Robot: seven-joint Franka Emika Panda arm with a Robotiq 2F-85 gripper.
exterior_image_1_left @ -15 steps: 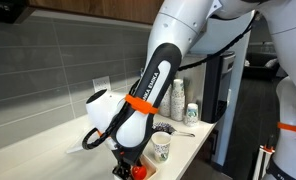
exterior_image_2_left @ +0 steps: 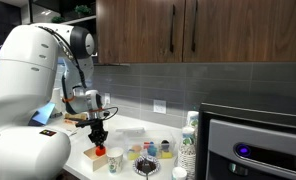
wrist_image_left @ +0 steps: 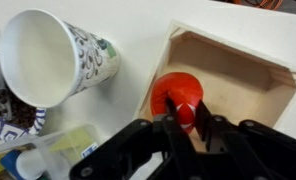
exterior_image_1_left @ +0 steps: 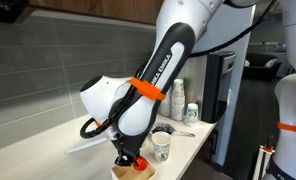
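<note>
A round red object [wrist_image_left: 178, 90], apparently a ball or tomato, is between the fingers of my gripper. The gripper is shut on it. In the wrist view both stand over an open, shallow wooden box [wrist_image_left: 224, 53], whose bare floor shows around the red object. Exterior view 1 has the red object [exterior_image_1_left: 140, 163] at the box [exterior_image_1_left: 125, 172], just below the gripper [exterior_image_1_left: 133, 157]. It no longer touches the box floor.
A patterned white cup [wrist_image_left: 50, 57] stands right beside the box. A clear container [wrist_image_left: 63, 153] with coloured items is close by. Stacked cups [exterior_image_1_left: 178, 98] and a dark appliance stand farther along the counter.
The gripper and the red object have risen slightly from their earlier, lower place in the box. The arm has shifted up with them.
</note>
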